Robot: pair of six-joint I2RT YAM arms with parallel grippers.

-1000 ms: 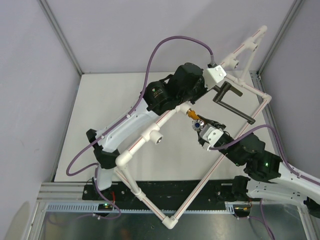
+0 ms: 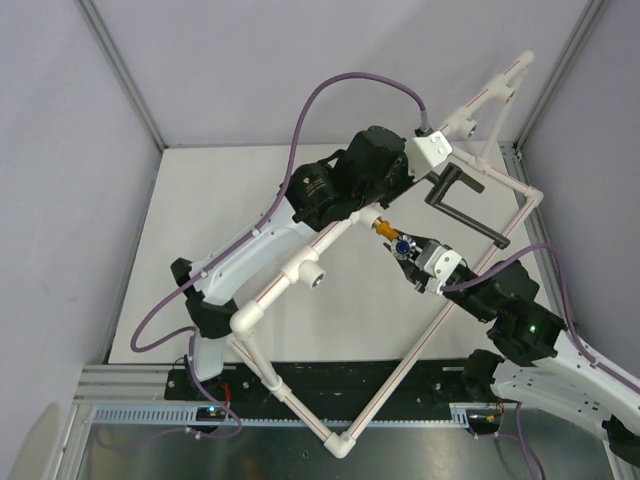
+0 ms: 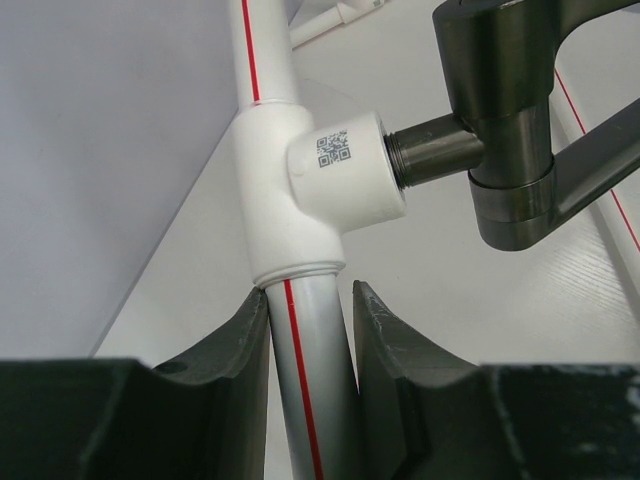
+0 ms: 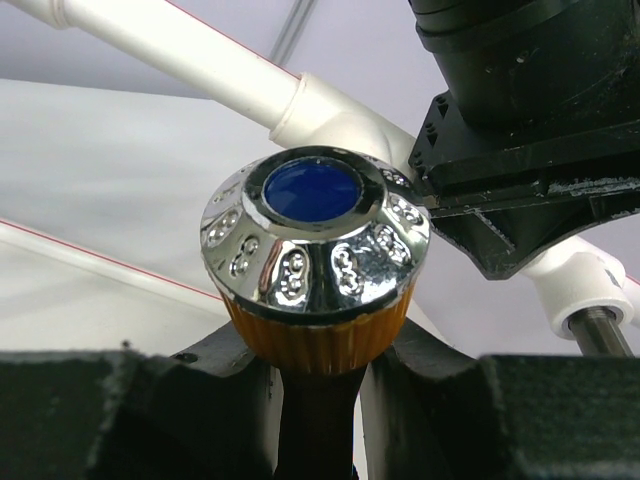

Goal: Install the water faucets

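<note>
My left gripper is around the red-striped white pipe (image 3: 255,45), just below a tee (image 3: 270,200) into which a dark faucet (image 3: 512,150) is fitted. In the top view that faucet (image 2: 470,215) extends right of the left arm. My right gripper is shut on a chrome-and-amber faucet (image 4: 314,250) with a blue cap. In the top view this faucet (image 2: 395,238) points diagonally out from a tee (image 2: 362,217) on the pipe, below the left arm's wrist.
The white pipe frame (image 2: 395,390) runs diagonally over a pale board (image 2: 190,230), with further tees at upper right (image 2: 460,125) and lower left (image 2: 305,268). The left arm's black body crowds the right wrist view's upper right.
My right gripper and wrist have shifted slightly right in the top view, by the faucet's cap. The left arm shows no visible movement.
</note>
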